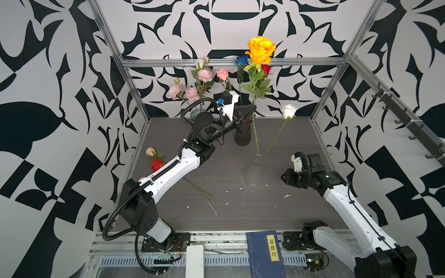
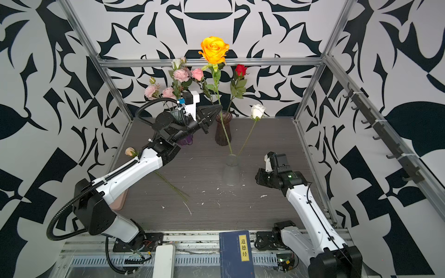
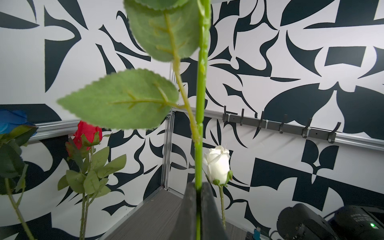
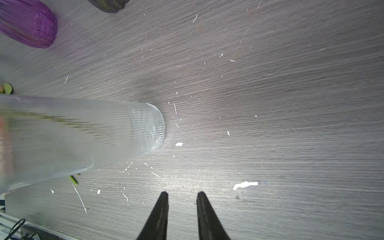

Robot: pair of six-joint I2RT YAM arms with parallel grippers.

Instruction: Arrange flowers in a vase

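Observation:
My left gripper (image 1: 253, 108) is shut on the stem of the yellow rose (image 1: 261, 50), held upright with the bloom high up. In the left wrist view, the green stem (image 3: 202, 80) runs down between the fingertips. Its lower end meets the mouth of the frosted clear vase (image 1: 254, 175); how far inside it reaches I cannot tell. A white rose (image 1: 288, 111) leans to the right out of that same vase. To the vase's right, my right gripper is open and empty, low over the table.
Behind stands a brown vase (image 2: 223, 134) with a red rose (image 2: 240, 70). Pink flowers (image 1: 205, 75) rise at the back left. A red flower (image 1: 156, 164) and a pale one (image 1: 150, 151) lie at the left. The front middle of the table is clear apart from scraps.

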